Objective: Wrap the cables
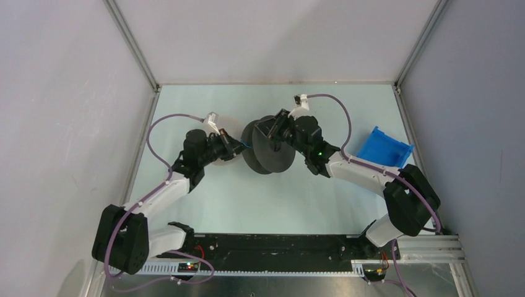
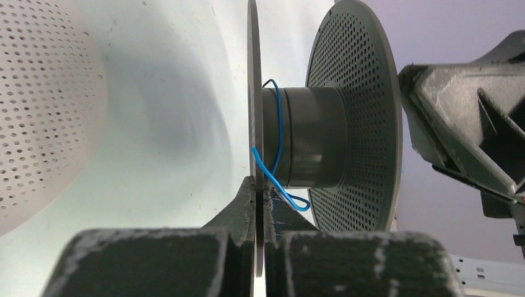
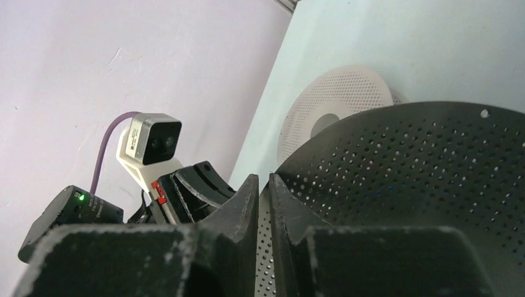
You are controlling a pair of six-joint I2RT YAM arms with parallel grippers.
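A dark perforated spool [image 1: 278, 159] stands between the arms; in the left wrist view its hub [image 2: 316, 136] shows between two discs, with a blue cable [image 2: 279, 120] looped over it and hanging at the near disc's edge. My left gripper is shut at that disc edge, beside the cable; whether it pinches either is unclear. My right gripper is at the spool's other disc [image 3: 402, 167], its fingertips close together at the rim with a narrow gap; whether the disc lies between them is hidden.
A pale perforated disc [image 1: 220, 124] lies under and left of the spool. A blue tray [image 1: 384, 148] sits at the table's right. The front of the table [image 1: 272, 210] is clear.
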